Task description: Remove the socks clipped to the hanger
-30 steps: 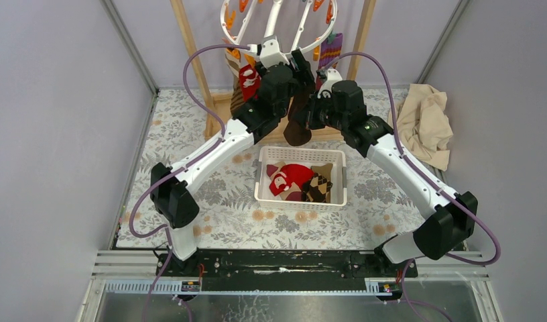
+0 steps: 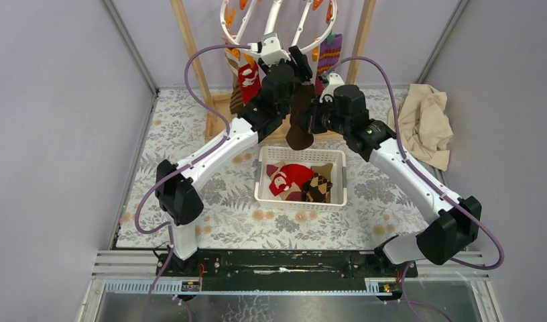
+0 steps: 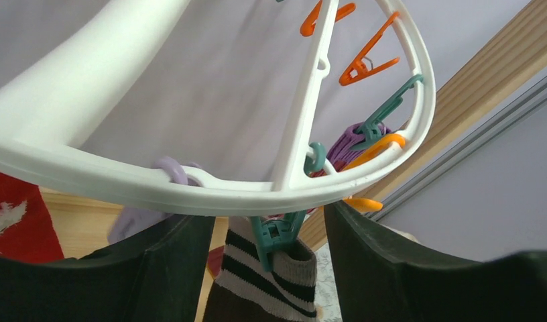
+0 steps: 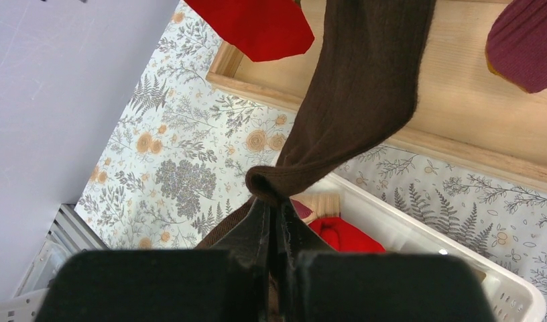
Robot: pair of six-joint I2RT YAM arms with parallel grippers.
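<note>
A brown sock [image 2: 300, 115] with a grey-and-black striped cuff [image 3: 299, 274] hangs below the round white hanger [image 3: 220, 193], held by a green clip [image 3: 276, 235]. In the left wrist view my left gripper has its fingers apart on either side of that clip, touching neither side that I can see. The right gripper is shut on a fold of the brown sock's lower part, as the right wrist view shows. A red sock [image 2: 249, 82] hangs at the left of the ring and a purple striped sock [image 2: 329, 54] at its right.
A white basket [image 2: 263, 194] below holds several socks, red and patterned. Wooden posts [image 2: 361, 33] flank the hanger. Beige cloth [image 2: 425, 124] lies at the right. More orange clips [image 3: 368, 64] sit on the ring.
The left gripper has risen slightly toward the hanger's rim and its fingers look wider apart. My right gripper has shifted very slightly to the right, with the sock's lower end.
</note>
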